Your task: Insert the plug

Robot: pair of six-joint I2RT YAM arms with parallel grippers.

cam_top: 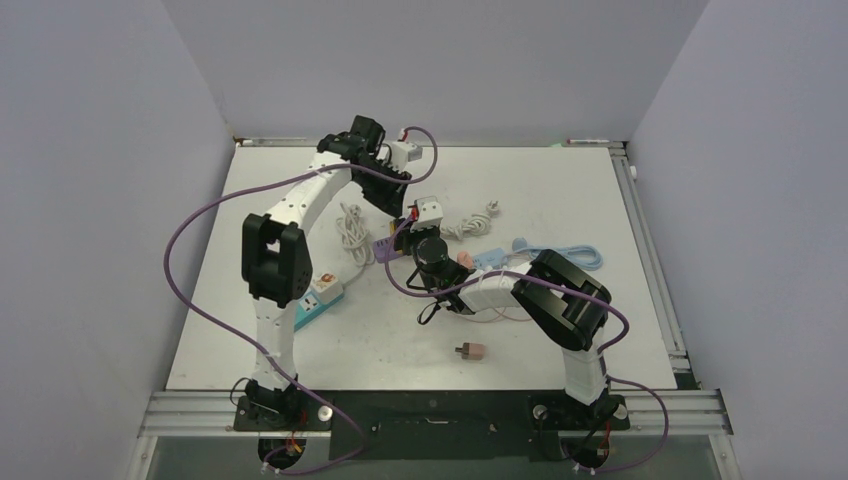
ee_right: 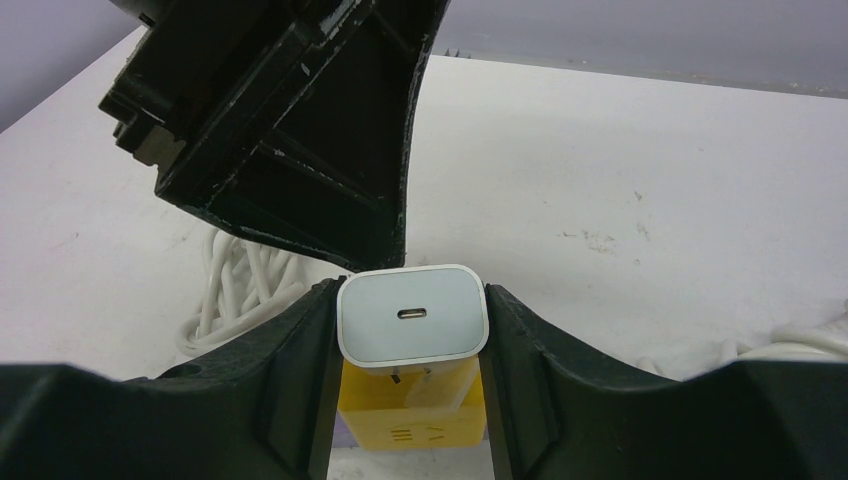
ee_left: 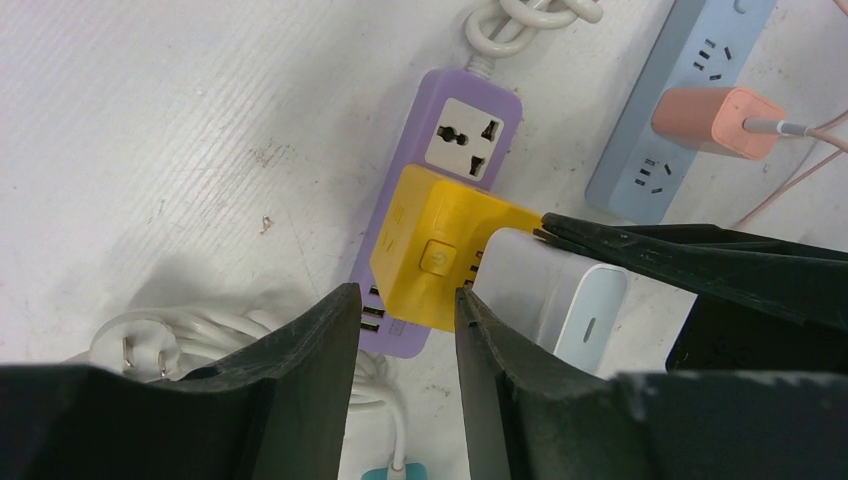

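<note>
A yellow adapter with a white end (ee_left: 440, 250) sits on the purple power strip (ee_left: 460, 135). My right gripper is shut on its white end (ee_left: 555, 300). My left gripper is just above and beside the adapter, its two fingertips apart in the left wrist view; whether anything is held between them is unclear. The strip's sockets under the adapter are hidden.
A blue strip (ee_left: 630, 170) with a pink charger (ee_left: 700, 120) lies right of the purple strip. A turquoise strip (cam_top: 310, 312) is front left, a loose pink plug (cam_top: 472, 351) at the front. Coiled white cables lie either side.
</note>
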